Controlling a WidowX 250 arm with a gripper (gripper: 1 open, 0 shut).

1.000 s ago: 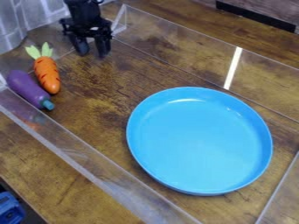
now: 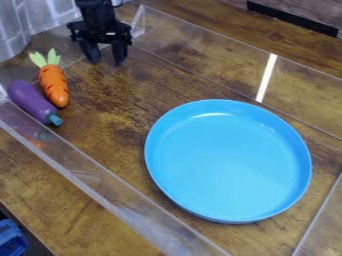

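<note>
My dark gripper [image 2: 100,40] is at the top left, low over the wooden tray floor near its back wall; whether its fingers are open or shut is unclear. Below it to the left, an orange toy carrot [image 2: 54,84] with green leaves lies beside a purple toy eggplant [image 2: 30,99] with a green stem. A large light-blue plate [image 2: 227,160] fills the lower right.
Clear plastic walls border the wooden tray floor [image 2: 187,70]. The middle and upper right of the floor are free apart from a white strip [image 2: 266,78]. A blue object [image 2: 8,238] sits at the bottom-left corner, outside the wall.
The gripper has shifted very slightly at the top left; the carrot, eggplant and plate are unmoved.
</note>
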